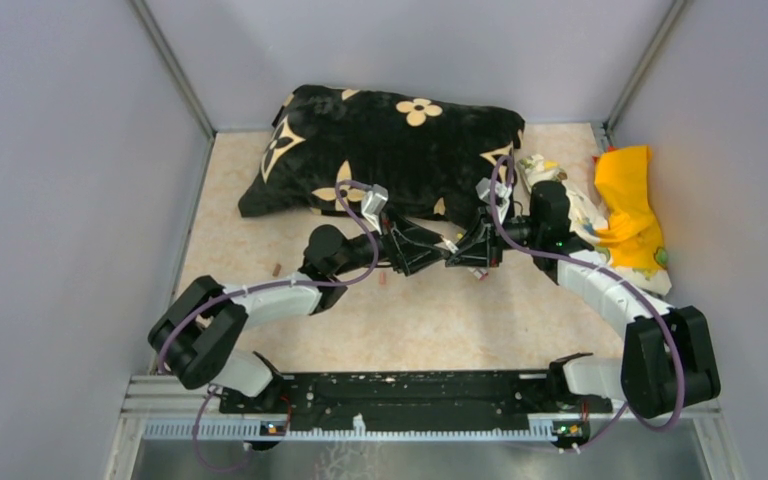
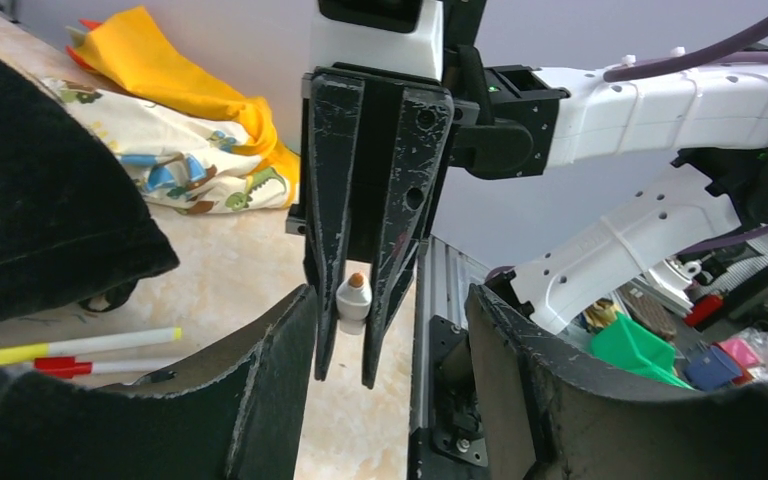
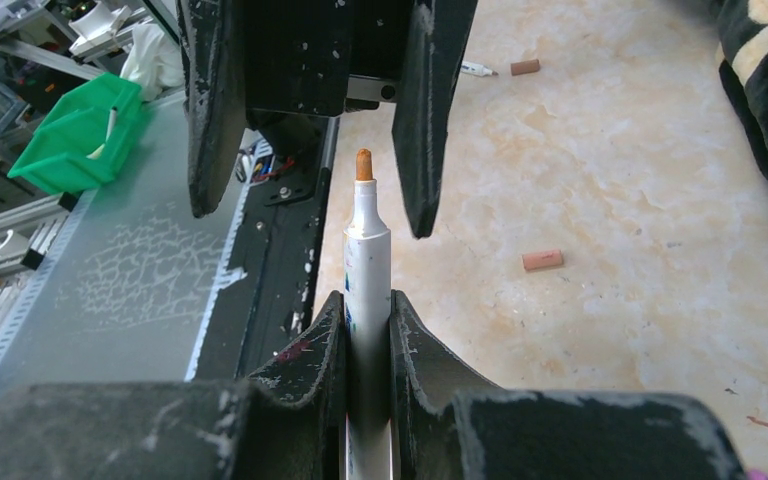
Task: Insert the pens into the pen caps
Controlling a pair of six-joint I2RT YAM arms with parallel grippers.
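A white uncapped pen with a brown tip stands out from my right gripper, which is shut on its barrel. Facing it, my left gripper is part open with nothing held; in the right wrist view its fingers stand either side of the pen's tip, which looks free of them. The left wrist view shows the pen's tip pointing toward my left gripper. Brown caps lie on the table, one cap nearer and another cap farther off beside a partly hidden white pen.
A yellow-ended pen and a red-ended pen lie under the arms. The black flowered cushion fills the back. Yellow cloth is heaped at the right. The front middle of the table is clear.
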